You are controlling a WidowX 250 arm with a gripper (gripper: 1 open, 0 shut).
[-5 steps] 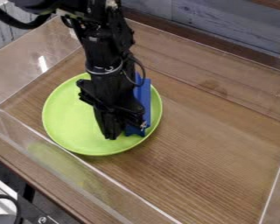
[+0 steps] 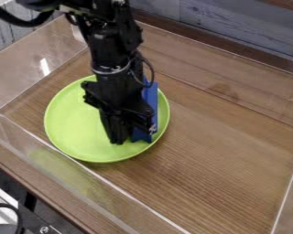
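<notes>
A green round plate [image 2: 76, 123] sits on the wooden table at the left. My black gripper [image 2: 118, 128] is low over it, pointing down, its body covering much of the plate's middle and right. Partly hidden behind the gripper, a blue object [image 2: 148, 99] lies at the plate's right side. Whether the fingers are open or shut, and whether they touch the blue object, is hard to see against the dark body.
Bare wooden tabletop [image 2: 222, 155] fills the right, with free room. Low clear edges run along the left and front of the table. A grey slatted wall stands behind.
The gripper has shifted very slightly over the last second; the plate and blue object look in the same place.
</notes>
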